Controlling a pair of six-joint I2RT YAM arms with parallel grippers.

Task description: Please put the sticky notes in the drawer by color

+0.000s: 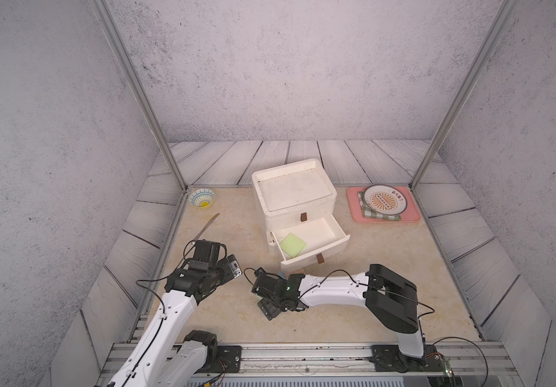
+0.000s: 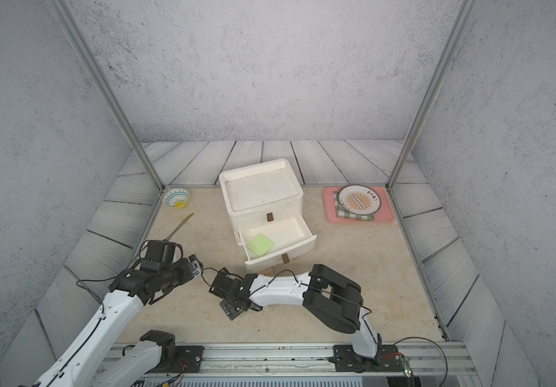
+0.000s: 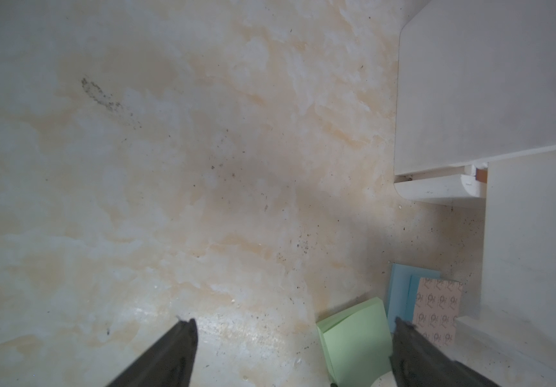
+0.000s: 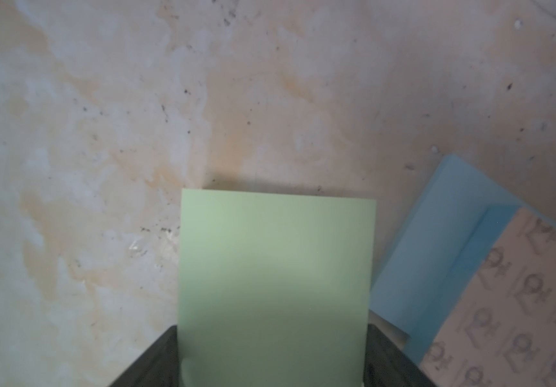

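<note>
The white drawer unit (image 1: 294, 183) stands mid-table with its lower drawer (image 2: 291, 229) pulled out, a green note (image 1: 292, 244) inside at the left. In the left wrist view, my open left gripper is above the table, left of the unit. My right gripper is low in front of the drawer, its fingers on either side of a green pad (image 4: 276, 258); whether they grip it I cannot tell. Beside that pad lie a blue pad (image 4: 429, 238) and a pink patterned pad (image 4: 510, 296), overlapping.
A bowl (image 1: 202, 197) sits back left near a knife (image 1: 211, 221). A pink tray (image 1: 413, 213) with plate (image 1: 384, 198) and checked cloth is back right. The front middle table holds both arms.
</note>
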